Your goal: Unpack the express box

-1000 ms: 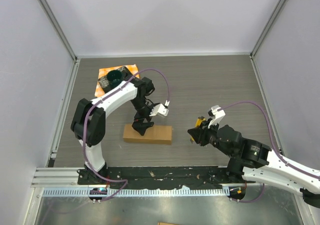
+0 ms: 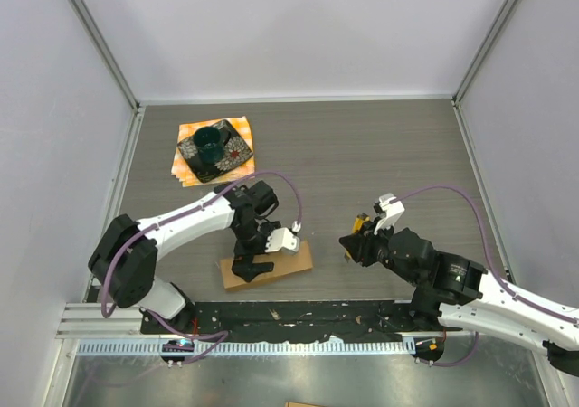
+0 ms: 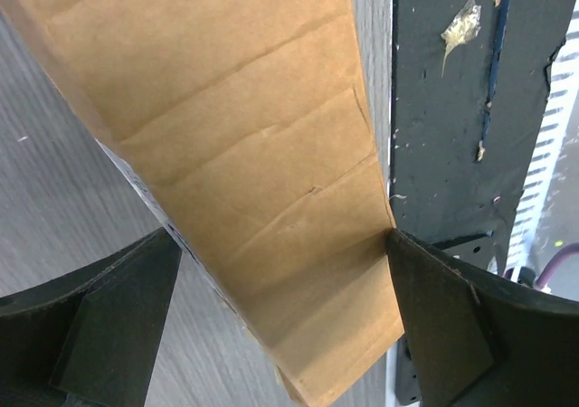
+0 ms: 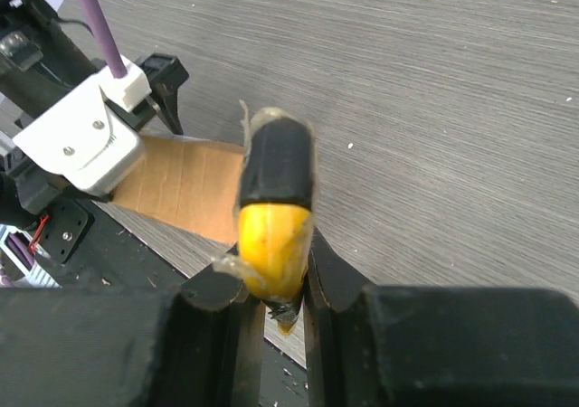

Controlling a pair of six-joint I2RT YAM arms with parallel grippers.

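The brown cardboard box [image 2: 294, 261] is between my left gripper's fingers at the front centre-left, set slightly askew. My left gripper [image 2: 256, 269] is over its left part. In the left wrist view the box's plain cardboard face [image 3: 280, 172] runs diagonally between the open fingers; the right fingertip appears to touch one edge, while the left one is beside the opposite edge. Right of the box, my right gripper [image 2: 351, 244] is shut on a yellow-and-black utility knife [image 4: 274, 235], which sticks up from between the fingers. Whether its blade is out I cannot tell.
At the back left, a dark green cup [image 2: 208, 143] stands on a black patterned tray [image 2: 237, 154], over an orange checked cloth [image 2: 246, 128]. The table's centre and right are clear. A black strip [image 2: 298, 321] borders the front edge.
My left arm has swung toward the front left and lower, its gripper shifting the box forward with it. The box has turned a little, its left end now nearer the front. The right arm stays still.
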